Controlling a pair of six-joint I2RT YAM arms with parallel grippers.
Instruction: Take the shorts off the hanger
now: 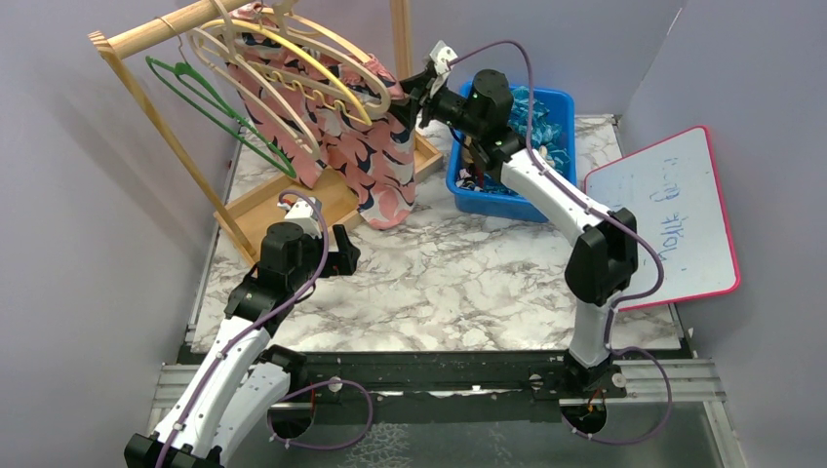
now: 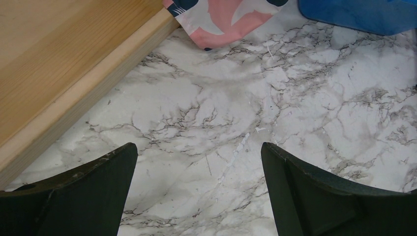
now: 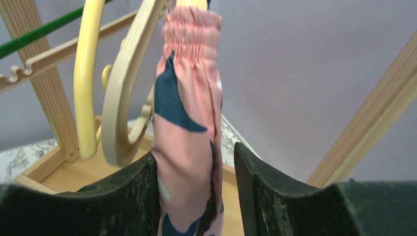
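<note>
Pink shorts (image 1: 375,161) with dark and white patches hang from a hanger on the wooden rack, behind several other hangers. In the right wrist view the gathered waistband end of the shorts (image 3: 189,93) hangs edge-on between the fingers of my right gripper. The left finger (image 3: 150,196) overlaps the cloth's edge, while a gap shows on the other side. These fingers are part open and not clamped. My left gripper stands open above bare marble, nothing between its fingers; the hem of the shorts (image 2: 221,19) shows beyond it.
Yellow (image 3: 86,83) and beige (image 3: 123,98) hangers hang close to the left of the right fingers. A rack post (image 3: 373,108) rises on the right. The blue bin (image 1: 507,205) with cloth lies under the right arm. A whiteboard (image 1: 673,214) leans at the right. Mid-table is clear.
</note>
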